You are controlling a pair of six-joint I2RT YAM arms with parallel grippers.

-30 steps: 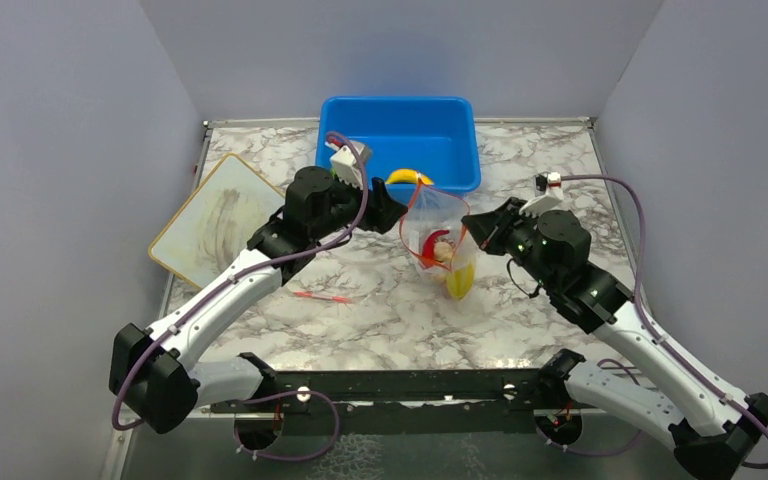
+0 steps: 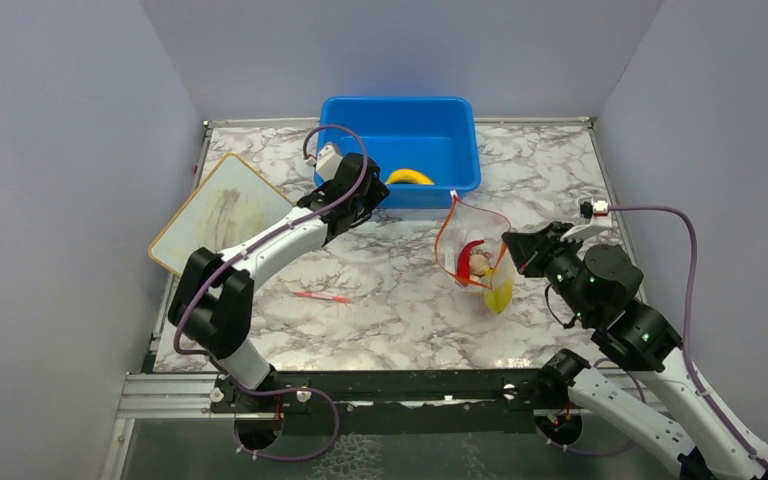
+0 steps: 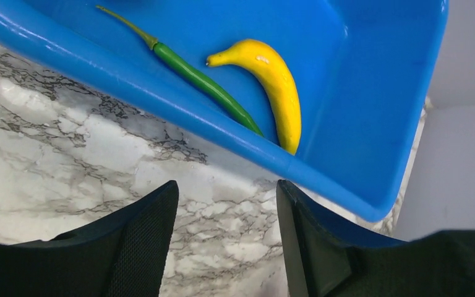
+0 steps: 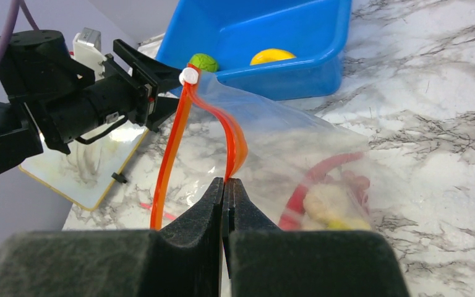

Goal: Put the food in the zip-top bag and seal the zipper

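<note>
A clear zip top bag (image 2: 475,225) with an orange-red zipper edge hangs gaping from my right gripper, which is shut on its rim. Inside the bag show a red pepper-like item (image 4: 303,189), a pale round food (image 4: 325,201) and something yellow (image 2: 500,296). A white slider (image 4: 189,76) sits at the far corner of the zipper. My left gripper stands open and empty by the front wall of the blue bin (image 3: 340,192). In that bin lie a banana and a green chili; in the right wrist view, a green rounded item (image 4: 205,62) shows there too.
A whiteboard (image 2: 222,215) with a yellowish frame lies on the left of the marbled table. A red-and-clear strip (image 2: 322,297) rests in the middle left. The front centre of the table is clear.
Carrying the bag, my right gripper has moved right and slightly toward the front. My left gripper has drawn away from the bag to the left, toward the bin's front left corner.
</note>
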